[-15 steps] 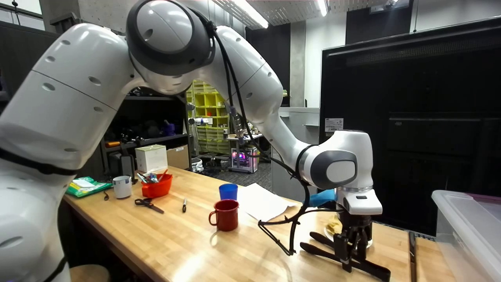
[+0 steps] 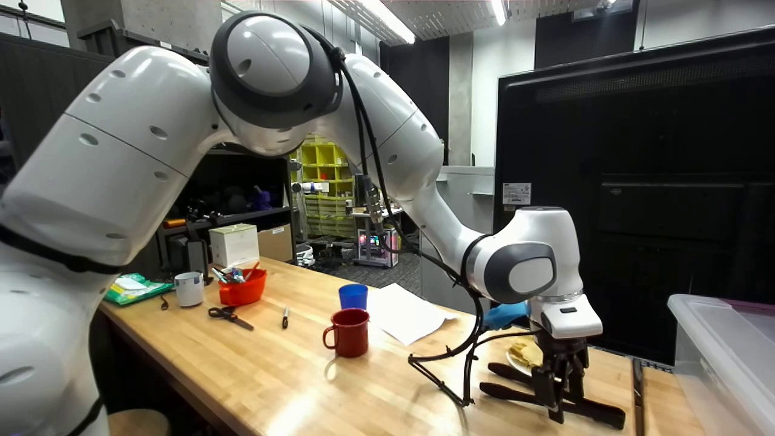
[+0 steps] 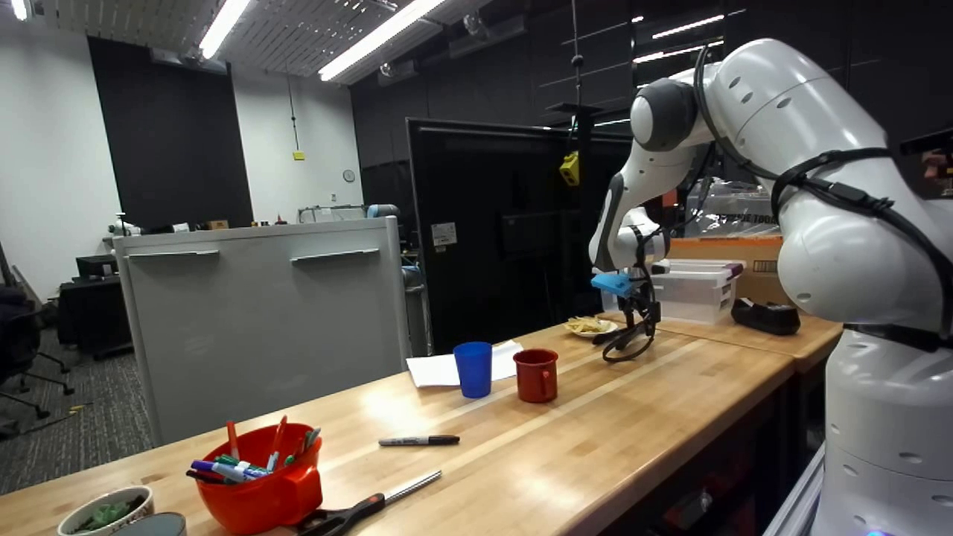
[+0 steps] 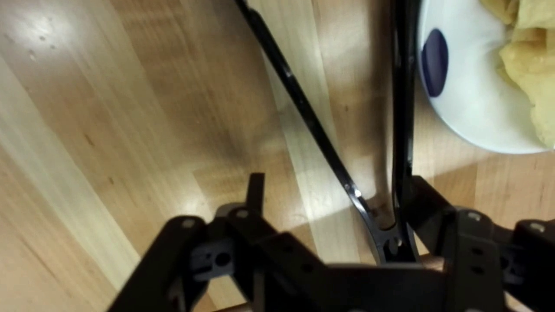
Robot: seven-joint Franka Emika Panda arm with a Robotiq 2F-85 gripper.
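Note:
Black tongs (image 2: 508, 393) lie on the table at the right, their two arms spread in a V. My gripper (image 2: 559, 407) is low over their joined end. In the wrist view the gripper stands part open, with a clear gap between its fingers. The joined end of the tongs (image 4: 398, 242) sits close against the right-hand finger; whether they touch is hard to tell. Bare table shows beside the left-hand finger. A white plate (image 4: 468, 112) of yellow chips lies right next to one arm of the tongs.
A red mug (image 2: 350, 334), a blue cup (image 2: 353, 295) and white paper (image 2: 407, 312) occupy mid-table. Scissors (image 2: 230, 317), a marker (image 2: 285, 317) and a red pen container (image 2: 243, 290) lie farther left. A clear bin (image 2: 726, 363) stands at right. The front of the table is open.
My gripper and the tongs have both shifted a little to the right in exterior view 1. The mug, cup and paper have stayed put.

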